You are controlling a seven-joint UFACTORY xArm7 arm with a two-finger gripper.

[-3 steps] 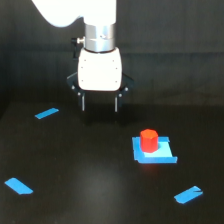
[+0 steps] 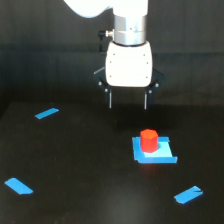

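A red object, rounded or many-sided in outline, stands on a light blue square marked with blue tape, right of centre on the dark table. Up behind it, slightly to its left, hangs my gripper below the white hand. Its two thin dark fingers are spread wide, nothing between them. A clear gap separates the fingers from the red object.
Blue tape strips lie on the dark table: one at the far left, one at the near left and one at the near right. The table's middle and left are bare.
My gripper has moved to the right and a little higher, nearer the red object. It stays open. The red object and the tape have not moved.
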